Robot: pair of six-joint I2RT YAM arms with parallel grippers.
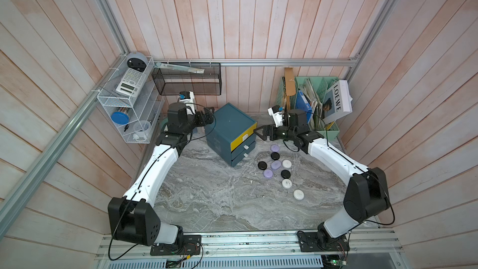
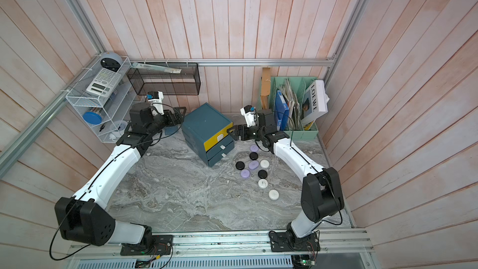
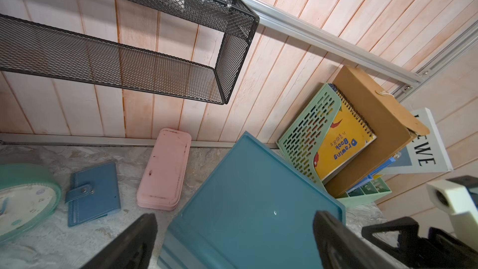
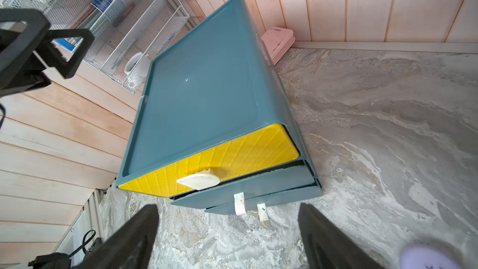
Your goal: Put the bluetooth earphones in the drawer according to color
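A dark teal drawer unit (image 1: 228, 122) stands mid-table, its yellow top drawer (image 4: 249, 147) and two teal drawers (image 4: 268, 179) appearing closed. My left gripper is open above its left side. My right gripper faces the drawer fronts from the right, fingers apart, nothing seen between them. Black earphone cases (image 1: 262, 165), purple ones (image 1: 268, 173) and white ones (image 1: 298, 194) lie on the marble table right of the unit.
A green file holder (image 1: 332, 133) with books stands back right. Wire shelves (image 1: 124, 109) and a black mesh basket (image 1: 186, 89) hang left and back. The front table is clear.
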